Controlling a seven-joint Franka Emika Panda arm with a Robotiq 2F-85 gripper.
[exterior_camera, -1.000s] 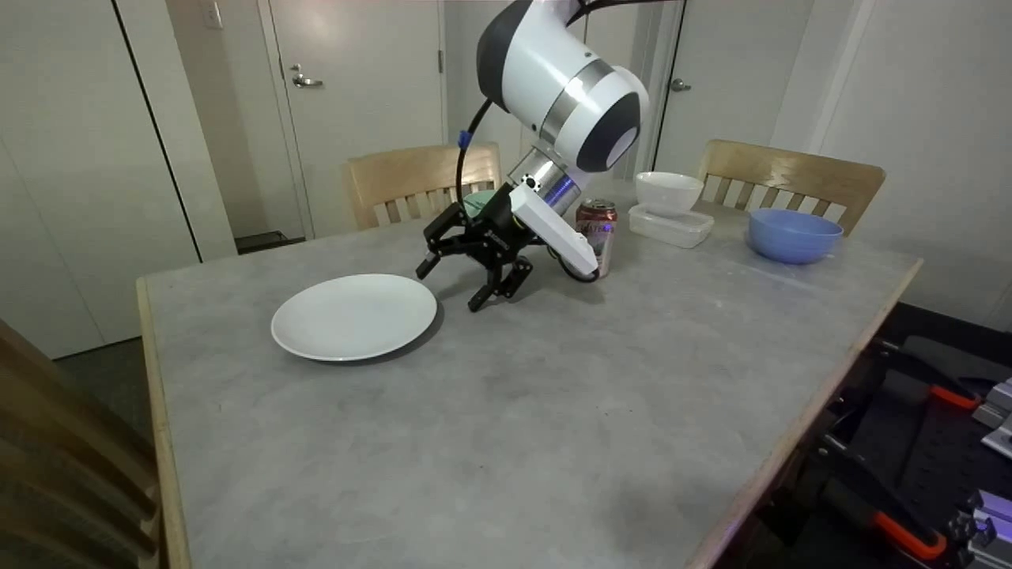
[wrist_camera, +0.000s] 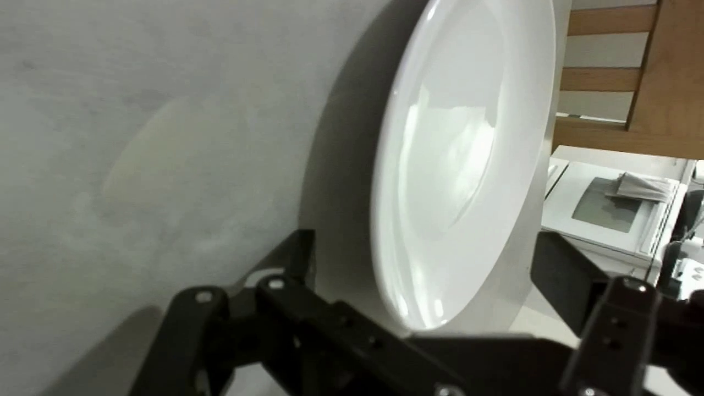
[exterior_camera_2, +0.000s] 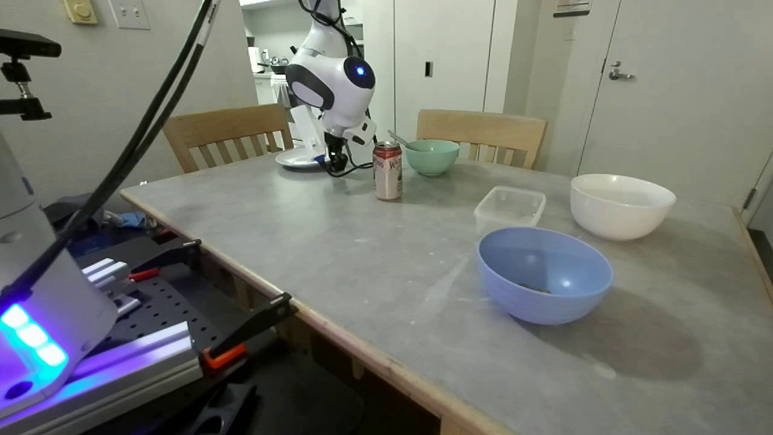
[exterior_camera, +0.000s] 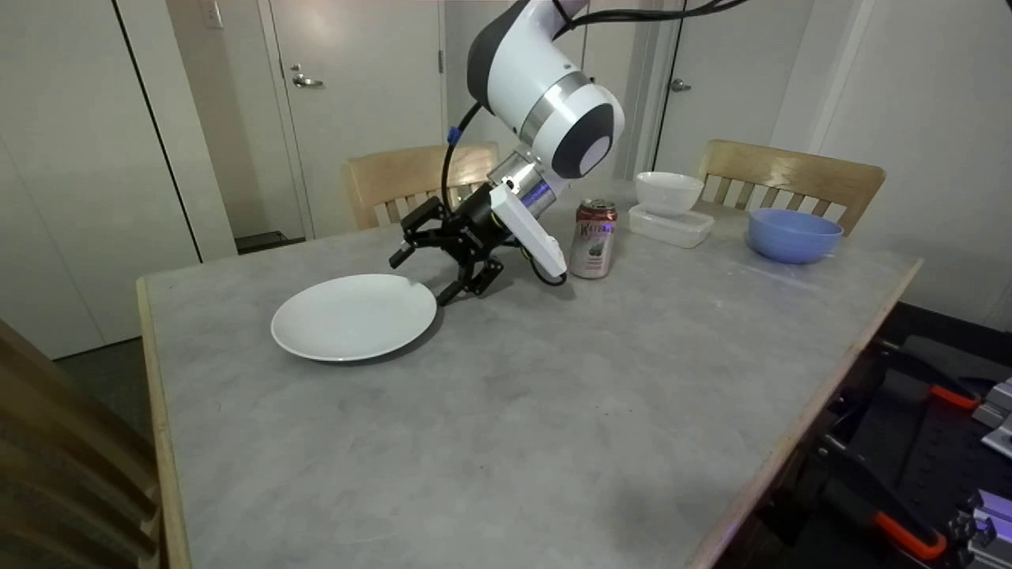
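A white plate (exterior_camera: 353, 318) lies on the table, on the left side in exterior view 1. My gripper (exterior_camera: 419, 281) is tilted low at the plate's right rim, its fingers wide apart. In the wrist view the near rim of the plate (wrist_camera: 422, 290) reaches between the two black fingers, one finger (wrist_camera: 302, 257) on the table side beneath the rim's level and the other above. Whether either finger touches the rim, I cannot tell. Exterior view 2 shows the gripper (exterior_camera_2: 334, 161) in front of part of the plate (exterior_camera_2: 295, 158).
Close behind the arm stands a soda can (exterior_camera: 594, 239). Farther off are a green bowl with a utensil (exterior_camera_2: 432, 157), a clear container (exterior_camera_2: 511, 208), a white bowl (exterior_camera_2: 621, 206) and a blue bowl (exterior_camera_2: 545, 275). The table's front half (exterior_camera: 493, 455) is clear.
My gripper has shifted left in exterior view 1, from a gap right of the plate up to its rim. The plate and the can have stayed put.
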